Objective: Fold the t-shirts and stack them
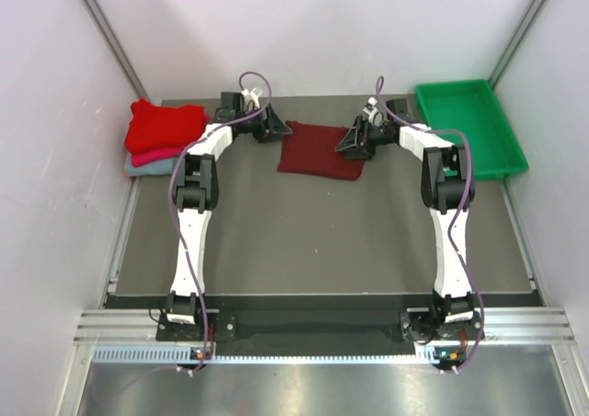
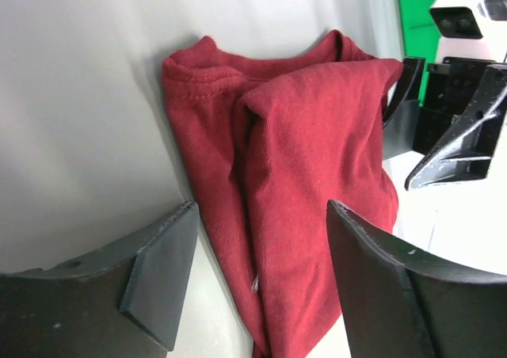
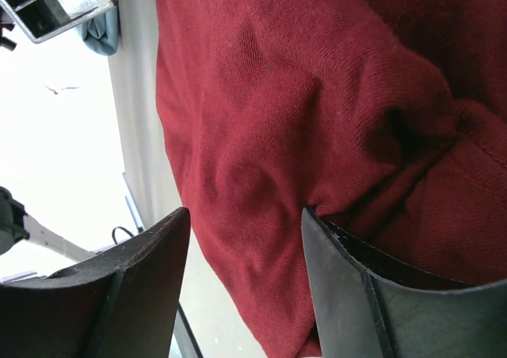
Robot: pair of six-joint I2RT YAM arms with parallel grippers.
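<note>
A dark red t-shirt (image 1: 316, 155), folded into a compact rectangle, lies on the table at the back middle. My left gripper (image 1: 284, 131) is at its left edge, fingers apart; in the left wrist view the shirt's folded side (image 2: 277, 160) extends forward from between the two fingertips. At the right edge, my right gripper (image 1: 340, 146) is open over the cloth. Up close in the right wrist view, the wrinkled fabric (image 3: 238, 136) runs behind and between its parted fingers. Neither gripper visibly pinches the cloth.
Folded shirts are stacked at the back left: a red one (image 1: 166, 126) on top, a pink one (image 1: 156, 157) below, and a light blue one (image 1: 152, 167) at the bottom. A green bin (image 1: 513, 173) stands at the back right. The table's front half (image 1: 313, 241) is clear.
</note>
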